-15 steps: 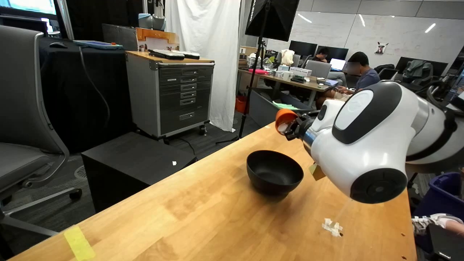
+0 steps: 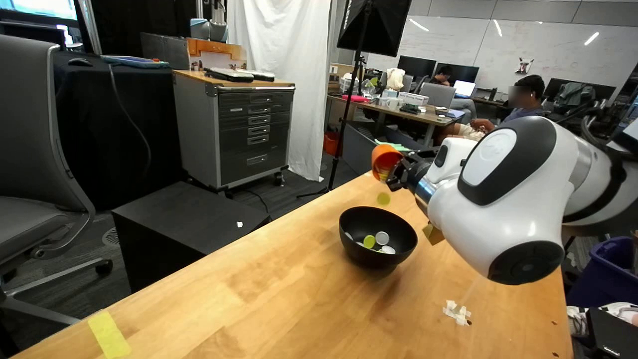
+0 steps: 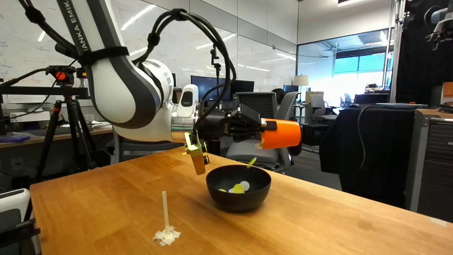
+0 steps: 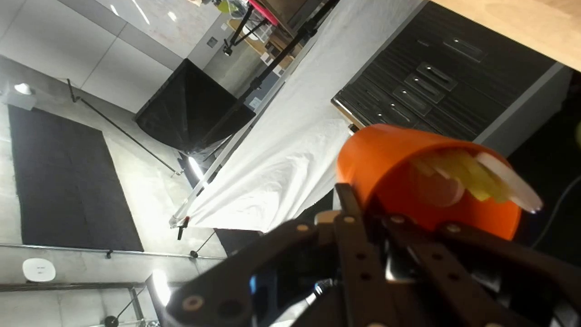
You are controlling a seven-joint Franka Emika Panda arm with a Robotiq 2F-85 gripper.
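Note:
An orange cup (image 3: pixel 281 135) hangs on its side above the black bowl (image 3: pixel 238 199), with my gripper (image 3: pixel 261 127) shut on its wall. In the wrist view the cup (image 4: pixel 381 152) has its mouth toward the right, and yellow and white discs (image 4: pixel 474 174) are at its opening. One yellow-green disc (image 2: pixel 383 198) is in mid-air between cup and bowl. Inside the bowl (image 2: pixel 359 257) lie several yellow-green and white discs (image 2: pixel 369 241). The bowl stands upright on the wooden table.
A thin pale stick (image 3: pixel 165 210) stands upright, taped to the table. Yellow tape (image 2: pixel 109 334) marks the table near its edge. The wooden surface (image 2: pixel 269 299) in front of the bowl is clear.
A second ago the bowl was empty and the cup held pale discs; now discs lie in the bowl and one is falling. The cup has tilted further and shifted slightly left.

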